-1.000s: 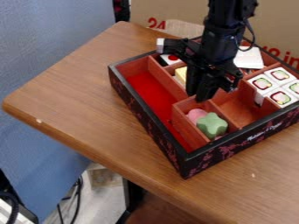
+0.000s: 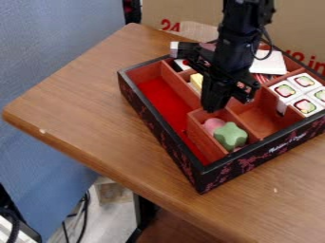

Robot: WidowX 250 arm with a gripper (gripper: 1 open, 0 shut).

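Note:
My black gripper [image 2: 219, 95] is lowered into the middle of a dark patterned box [image 2: 191, 161] with red compartments, over the area beside a yellow piece [image 2: 196, 80]. Its fingertips are dark and partly hidden, so I cannot tell whether they are open or hold anything. Just in front of them, a pink piece [image 2: 212, 124] and a green star-shaped piece [image 2: 230, 135] sit in a compartment. Square white pieces with coloured tops [image 2: 299, 93] fill the right compartment. The long left compartment [image 2: 162, 106] shows bare red.
The box stands on a wooden table [image 2: 89, 95], which is clear on the left and front. A cardboard box [image 2: 178, 14] stands behind. The table's left edge drops to the floor, where cables lie.

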